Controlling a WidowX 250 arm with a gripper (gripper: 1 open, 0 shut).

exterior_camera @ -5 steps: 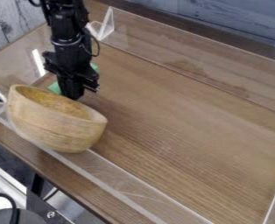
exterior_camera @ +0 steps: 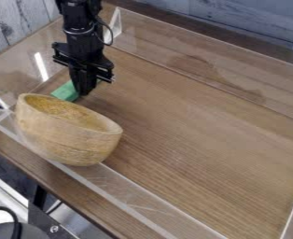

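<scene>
My black gripper [exterior_camera: 82, 75] hangs at the back left, pointing down, just above a small green object [exterior_camera: 68, 90] lying on the wooden surface. The fingertips look close together; whether anything is between them is hard to make out. In front of the green object is a large tan, bowl-like container [exterior_camera: 64, 135], tilted, its opening facing up and back.
The bare wooden surface [exterior_camera: 212, 121] is clear across the middle and right. Clear edging runs along the left and front, with dark items at the lower left corner beyond it.
My gripper has risen and moved back a little from lower down by the green object. The container has moved a little to the right.
</scene>
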